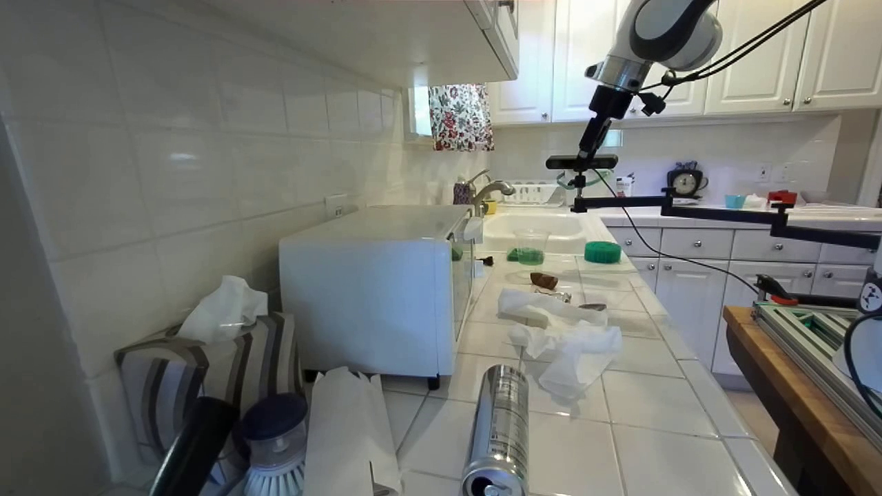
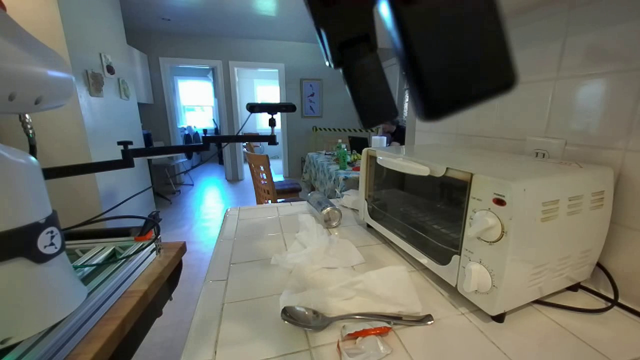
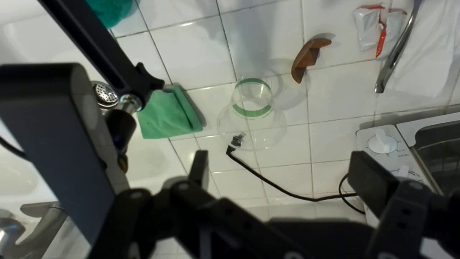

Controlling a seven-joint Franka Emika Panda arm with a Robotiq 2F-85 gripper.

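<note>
My gripper is open above the tiled counter, its two black fingers wide apart and nothing between them. Ahead of the fingers in the wrist view, a clear plastic cup (image 3: pixel 253 113) with a green band stands on the tiles. Left of it lies a folded green cloth (image 3: pixel 166 114) by the sink edge. A brown curved piece (image 3: pixel 307 58) rests to the cup's upper right. Exterior view 1 shows the same cup (image 1: pixel 530 248) near the sink, well below the arm. In exterior view 2 the gripper (image 2: pixel 414 114) is large and blurred, high over the counter.
A white toaster oven (image 2: pixel 414 204) stands against the wall. A spoon (image 2: pixel 312 318), wrapper (image 2: pixel 363 339), crumpled paper (image 2: pixel 324 249) and silver can (image 1: pixel 500 430) lie on the counter. A black camera arm (image 1: pixel 719 211) crosses near the sink. The plug (image 3: pixel 231 149) lies close to the cup.
</note>
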